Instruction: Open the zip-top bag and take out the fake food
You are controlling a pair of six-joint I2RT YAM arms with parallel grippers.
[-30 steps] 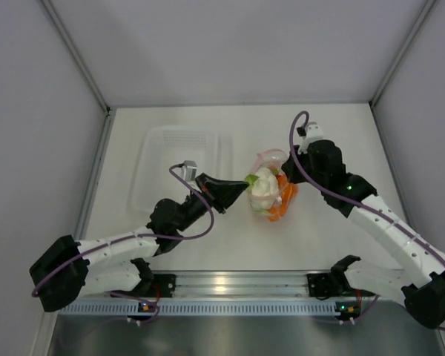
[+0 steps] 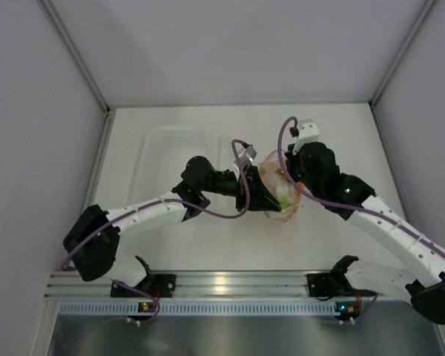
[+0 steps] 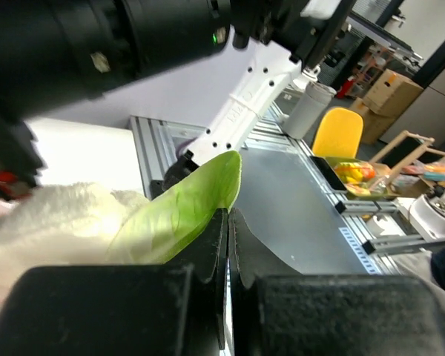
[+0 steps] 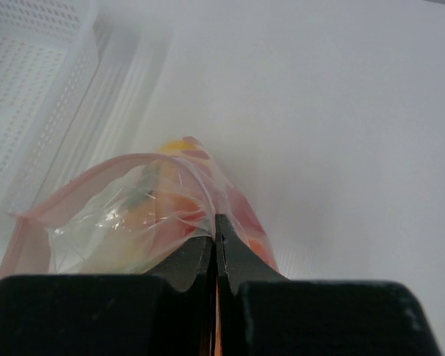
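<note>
The clear zip top bag [image 4: 96,222], with a pink rim and orange, yellow and green food inside, sits between the arms at the centre right of the table. My right gripper is shut on the bag's rim, which runs to its fingertips in the right wrist view. My left gripper is shut at the bag's near side, its tips on a green leaf-like piece [image 3: 185,208] beside pale, blurred material. In the top view both wrists hide much of the bag.
A white perforated basket [image 2: 156,141] stands on the left of the white table, close to the bag. The table is clear at the back and right.
My left gripper has moved right and over to the bag from its position a second ago. My right gripper has shifted slightly left, and the bag has changed shape.
</note>
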